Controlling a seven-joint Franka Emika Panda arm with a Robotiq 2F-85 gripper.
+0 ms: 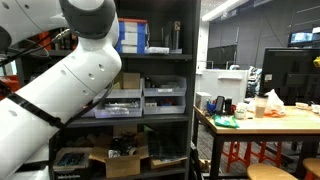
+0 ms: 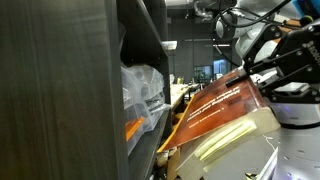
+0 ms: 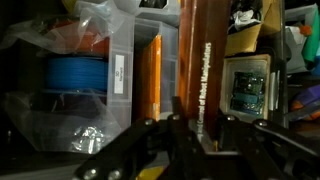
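A reddish-brown book (image 3: 205,55) is pinched by its lower end in my gripper, its spine lettering facing up in the wrist view. The second exterior view shows the same book (image 2: 217,108) tilted, with its cream page edges (image 2: 225,140) toward that camera, out in front of the dark shelf unit (image 2: 60,90). In the first exterior view the white arm (image 1: 75,75) hides the gripper and the book.
Beside the book in the wrist view are a clear bin with a blue spool (image 3: 77,73), an orange item (image 3: 151,75) and a box holding a circuit board (image 3: 245,90). Clear drawers (image 1: 165,100) fill the middle shelf. A wooden table (image 1: 265,120) stands to the right.
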